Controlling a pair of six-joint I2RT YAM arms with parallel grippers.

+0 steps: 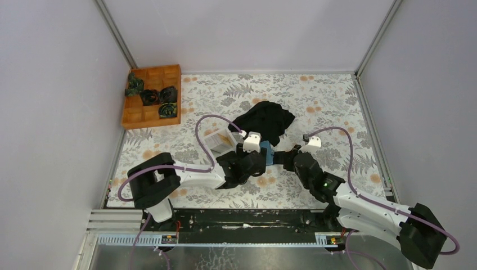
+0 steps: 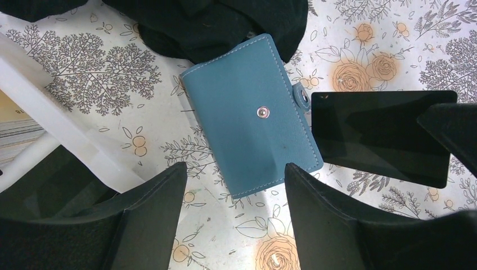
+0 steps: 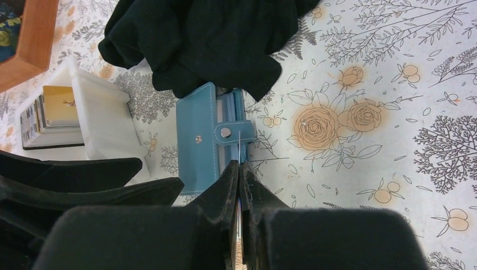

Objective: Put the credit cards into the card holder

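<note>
The blue card holder (image 2: 236, 124) lies on the patterned table, with its snap tab (image 3: 230, 133) toward the right gripper. Low over its near end, my left gripper is open, fingertips apart and nothing between them. My right gripper is shut on a black card, held beside the holder's tab side; in the right wrist view the card shows only as a thin edge. A white box (image 3: 107, 118) with a stack of cards (image 3: 45, 118) stands left of the holder.
A black cloth (image 1: 261, 119) lies just behind the holder. A wooden tray (image 1: 152, 121) with dark items sits at the back left. The table's right side is clear.
</note>
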